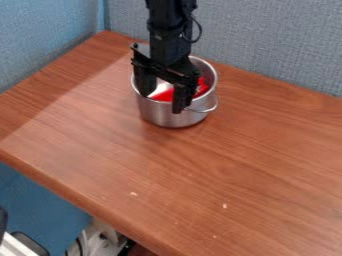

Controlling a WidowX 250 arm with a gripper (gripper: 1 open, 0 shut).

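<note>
A steel pot (175, 114) with a wire handle stands on the wooden table (241, 185), toward the back. Inside it lies something red (163, 95), partly hidden by my black gripper (163, 88). The gripper reaches down over the pot's mouth from above, open, its fingers at either side of the opening. Whether it touches the red thing I cannot tell.
The table is clear in the front and to the right. Blue-grey padded walls stand behind and at the left. Below the table's left edge are some white and dark items, cut off by the frame.
</note>
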